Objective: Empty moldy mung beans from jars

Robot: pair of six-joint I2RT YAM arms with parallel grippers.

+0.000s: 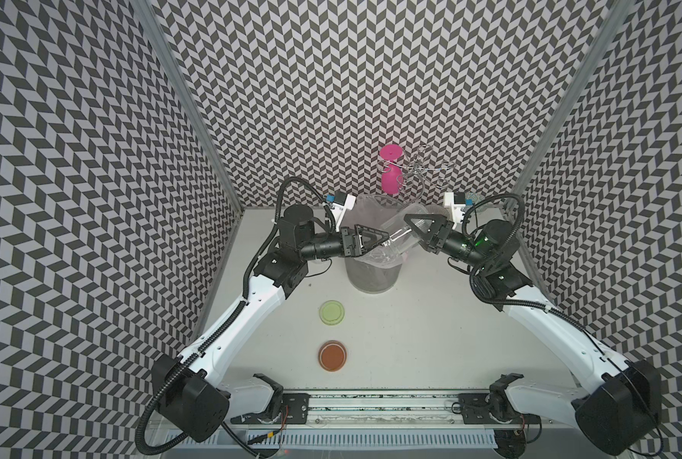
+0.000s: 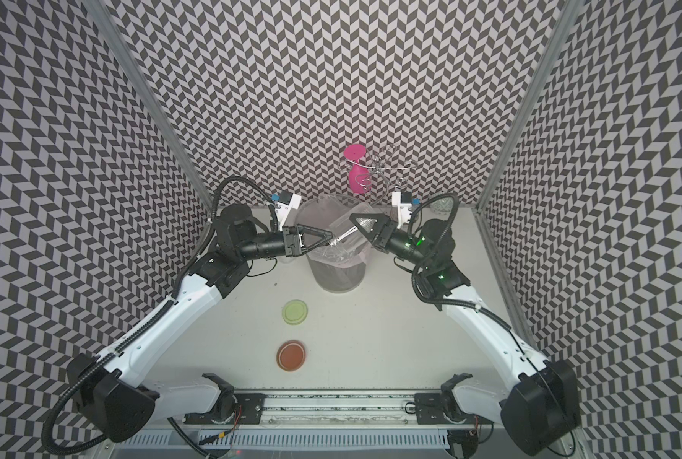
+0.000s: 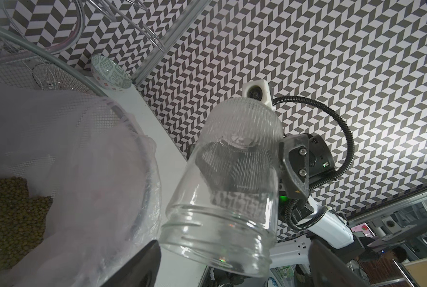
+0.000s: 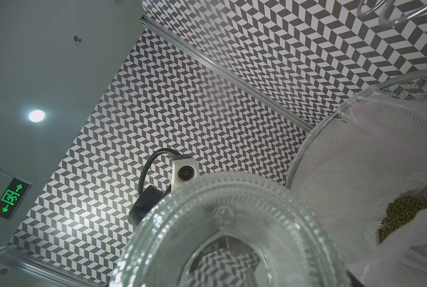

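A clear glass jar (image 3: 225,177), with no beans visible inside, is tilted over the mesh bin (image 1: 371,279), its mouth toward my left gripper (image 1: 371,238). My right gripper (image 1: 425,228) is at the jar's base end and appears to support it; in the right wrist view the jar's bottom (image 4: 227,215) covers much of the lower picture. My left gripper stands open around the mouth end, its blurred fingers low in the left wrist view. Green mung beans (image 3: 12,220) lie in the plastic liner (image 3: 89,181) inside the bin.
A green lid (image 1: 332,312) and a brown lid (image 1: 332,355) lie on the front table. Behind the bin stand a pink object (image 1: 391,179) and a wire rack (image 1: 425,168); a patterned bowl (image 3: 110,71) sits at the back. The right side of the table (image 1: 478,329) is clear.
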